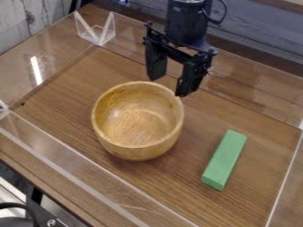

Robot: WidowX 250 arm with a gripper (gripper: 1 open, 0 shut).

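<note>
My black gripper [172, 78] hangs at the top centre over the back rim of a tan bowl [136, 133], open, with its two fingers apart. A green rectangular block [224, 160] lies on the wooden table to the right of the bowl, below and right of the gripper.
The wooden table [66, 106] is clear on the left and at the back right. Clear plastic pieces stand near the back left edge, and dark cables lie off the table's lower left corner.
</note>
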